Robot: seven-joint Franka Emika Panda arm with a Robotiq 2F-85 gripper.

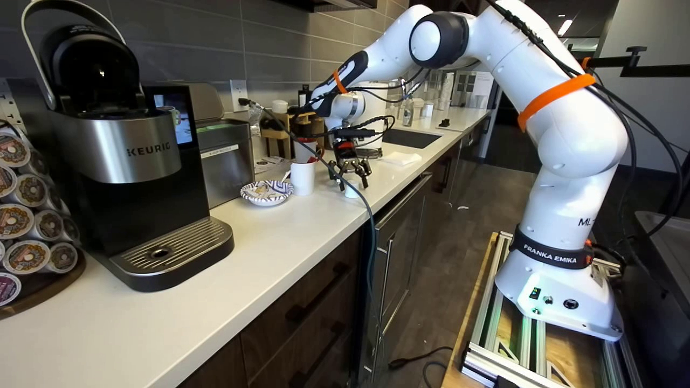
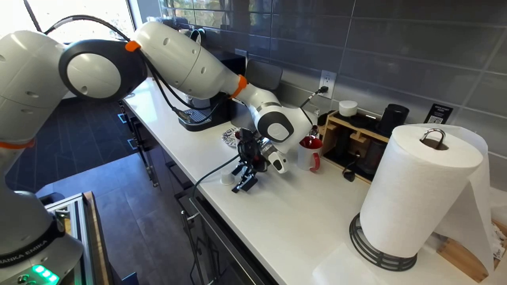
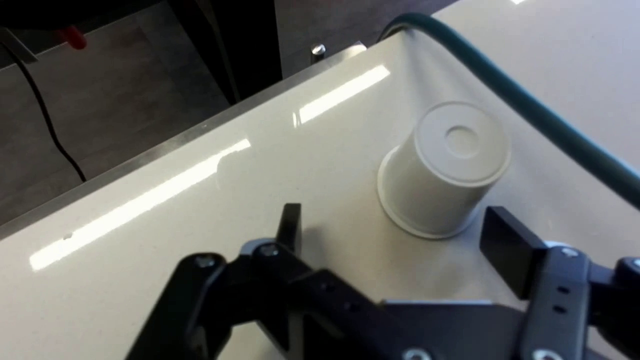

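A small white coffee pod (image 3: 444,171) stands upside down on the white counter, its dimpled base facing up. In the wrist view it lies just beyond my open gripper, nearer the right finger (image 3: 507,246) than the left, with nothing held between them. From the second exterior view, the pod (image 2: 227,177) sits near the counter's front edge, beside the gripper (image 2: 238,179). The first exterior view shows the gripper (image 1: 350,179) low over the pod (image 1: 352,191), tilted and partly covering it.
A teal cable (image 3: 540,120) runs close past the pod. White mugs (image 1: 302,178) and a patterned bowl (image 1: 266,193) stand toward the wall. The Keurig machine (image 1: 139,155), its top raised, occupies the near counter. A paper towel roll (image 2: 418,190) stands at the other end.
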